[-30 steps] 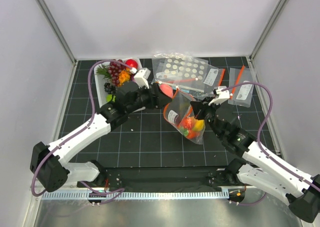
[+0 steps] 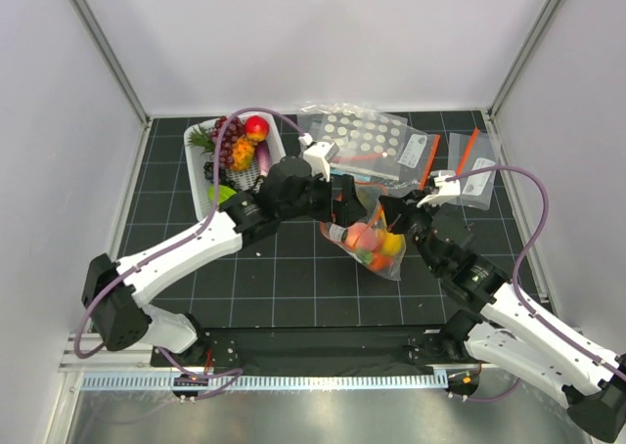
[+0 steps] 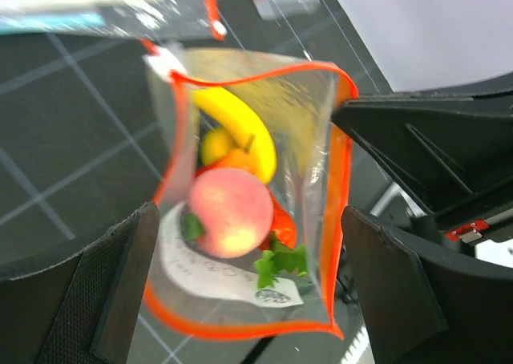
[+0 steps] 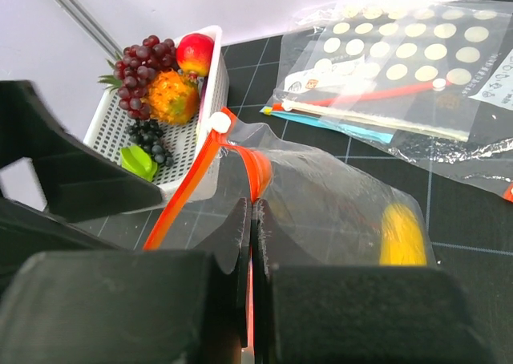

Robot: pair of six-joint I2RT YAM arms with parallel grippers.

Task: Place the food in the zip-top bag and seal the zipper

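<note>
An upright zip top bag [image 2: 381, 258] with orange rim stands at mid-table. In the left wrist view it holds a peach [image 3: 230, 212], a banana [image 3: 240, 127], a lemon, orange-red pieces and green leaves. My left gripper [image 2: 347, 201] hangs over the bag's opening, fingers open and empty. My right gripper is shut on the bag's orange-edged rim at its right side.
A white basket [image 4: 104, 139] of fruit, with grapes, an apple and an eggplant, stands at back left. Flat bags [image 2: 362, 141] lie behind the open bag; another [image 2: 474, 170] lies at right. Front-left tiles are clear.
My left gripper has moved right over the bag and no longer holds the peach; the peach now rests inside the bag. The right gripper shifted only slightly.
</note>
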